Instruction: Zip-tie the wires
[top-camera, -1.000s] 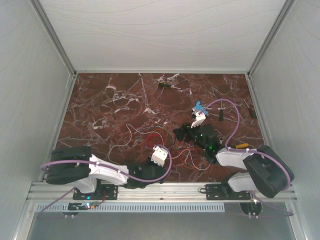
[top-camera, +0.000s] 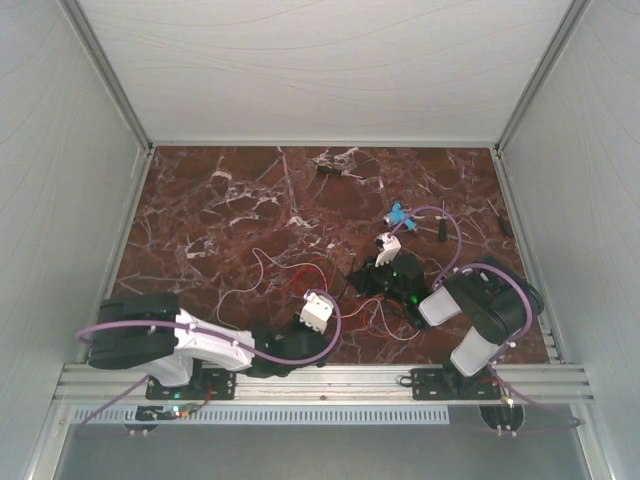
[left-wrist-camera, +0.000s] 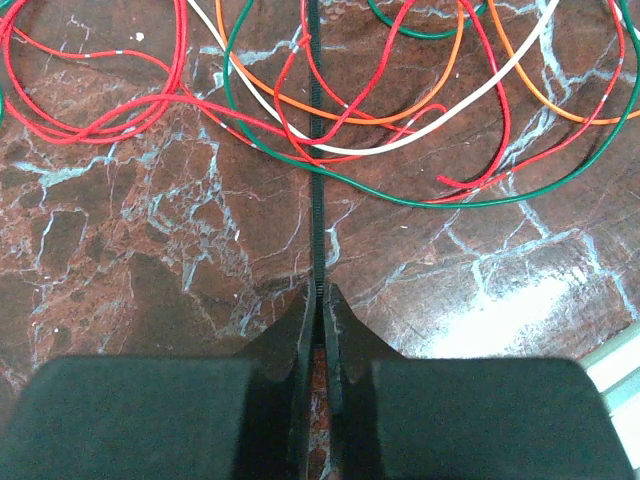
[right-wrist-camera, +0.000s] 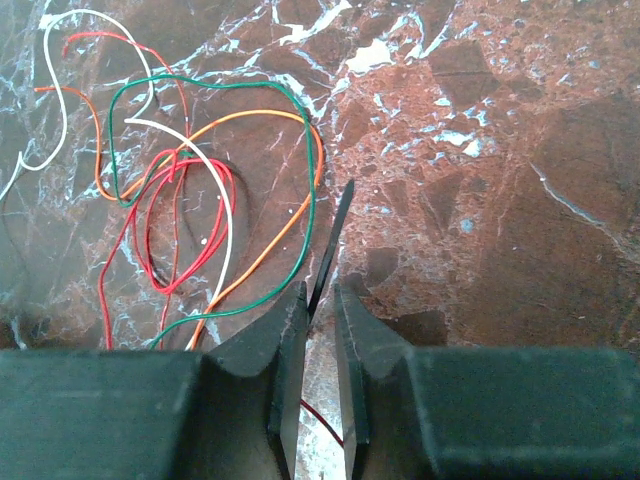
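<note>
A tangle of red, white, green and orange wires (left-wrist-camera: 440, 115) lies on the marble table (top-camera: 220, 200). A black zip tie (left-wrist-camera: 318, 230) runs beneath the wires in the left wrist view, with my left gripper shut on its near end. In the right wrist view the tie's pointed end (right-wrist-camera: 340, 210) sticks up beside the wires, at my right gripper, whose fingers stand slightly apart around or beside it; I cannot tell whether they grip it.
A screwdriver (top-camera: 330, 170) lies at the back, and a blue object (top-camera: 397, 215) with other tools (top-camera: 442, 228) at the back right. The table's back left is clear. The front rail borders the left gripper's side.
The right arm has shifted, its elbow moving left and up, with the gripper moving down near the tie's end. The left arm has barely moved.
</note>
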